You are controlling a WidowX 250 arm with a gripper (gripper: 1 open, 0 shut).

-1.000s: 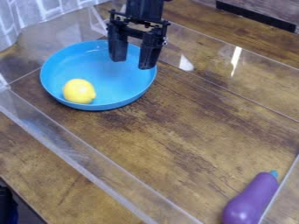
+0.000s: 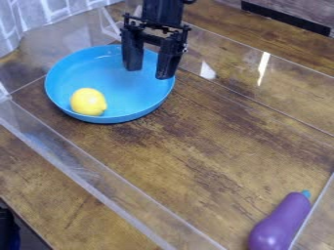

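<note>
A black two-fingered gripper (image 2: 150, 57) hangs over the back part of a blue bowl (image 2: 117, 98), its fingers spread apart with nothing visible between them. A yellow object (image 2: 88, 102), like a lemon, lies in the front left of the bowl. A purple eggplant-shaped object (image 2: 279, 223) lies apart at the bottom right.
A wooden surface (image 2: 209, 166) fills most of the view, with clear edging strips along the lower left and right. Its middle and upper right are bare.
The gripper has shifted very slightly over the bowl; the objects have not moved.
</note>
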